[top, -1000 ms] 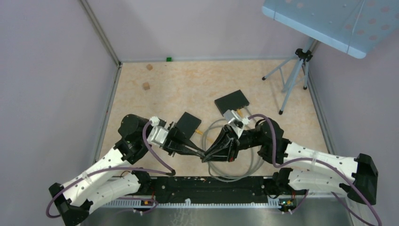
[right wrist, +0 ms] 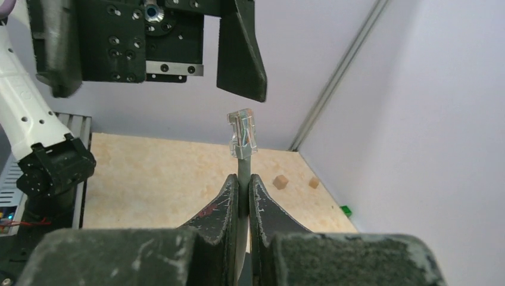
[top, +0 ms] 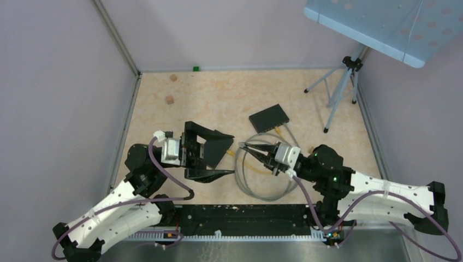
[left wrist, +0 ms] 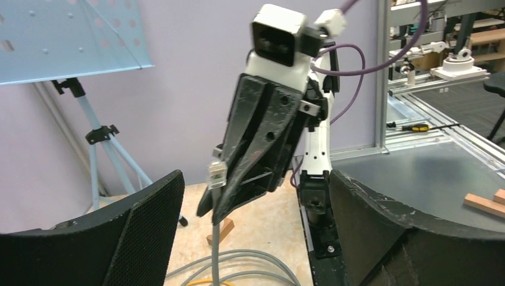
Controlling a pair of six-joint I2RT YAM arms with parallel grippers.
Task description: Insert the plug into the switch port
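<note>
A clear RJ45 plug (right wrist: 243, 132) on a grey cable (left wrist: 215, 250) stands upright from my right gripper (top: 247, 148), whose fingers are shut on the cable just below the plug. My left gripper (top: 229, 154) is wide open, facing the right one, with nothing between its fingers; in the left wrist view the plug (left wrist: 217, 174) shows between and beyond its fingertips. Two dark boxes lie on the board: one (top: 268, 118) behind the right gripper with cables at its front, the other (top: 214, 153) partly hidden by the left gripper. Which port is meant cannot be told.
Coiled grey and yellow cables (top: 262, 194) lie on the front middle of the board. A blue stand (top: 341, 90) is at the back right. Small wooden blocks (top: 170, 100) lie at the back left, where the board is mostly clear.
The grippers met a second ago; the left has since drawn back and opened wide. The right has turned and moved back, raising the plug with it.
</note>
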